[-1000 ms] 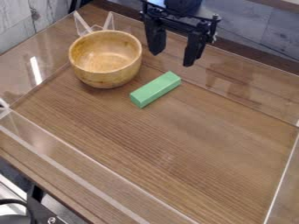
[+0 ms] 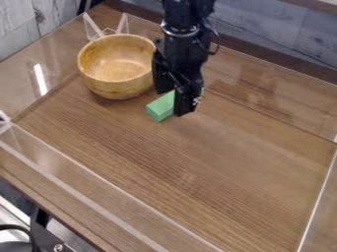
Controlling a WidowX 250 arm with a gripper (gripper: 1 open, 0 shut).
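My black gripper (image 2: 176, 89) hangs from the top centre, tilted, with its fingers pointing down over a green block (image 2: 162, 108) that lies on the wooden tray floor. The gripper partly hides the block's upper right end; whether it touches the block is unclear, and so is how far its fingers stand apart.
A tan bowl (image 2: 108, 69) sits just left of the gripper at the upper left. The tray's left wall (image 2: 37, 96) runs diagonally along that side. The right and lower parts of the tray floor (image 2: 218, 182) are clear.
My gripper has moved down and toward the viewer from the back of the tray, now covering part of the green block. The bowl and block look unmoved.
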